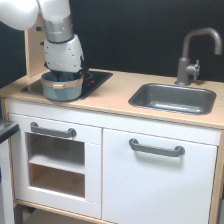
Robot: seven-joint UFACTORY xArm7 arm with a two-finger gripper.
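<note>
A blue-grey pot with a tan rim is at the left of the counter, over the front edge of the black stovetop. My gripper reaches down from above, its dark fingers at the pot's rim and opening. The fingertips are partly hidden by the rim, and whether they grip the pot cannot be made out. Whether the pot's base touches the surface is also unclear.
A metal sink with a grey faucet is set into the right of the wooden counter. Bare counter lies between stovetop and sink. Below are an open-fronted oven and a white cupboard door.
</note>
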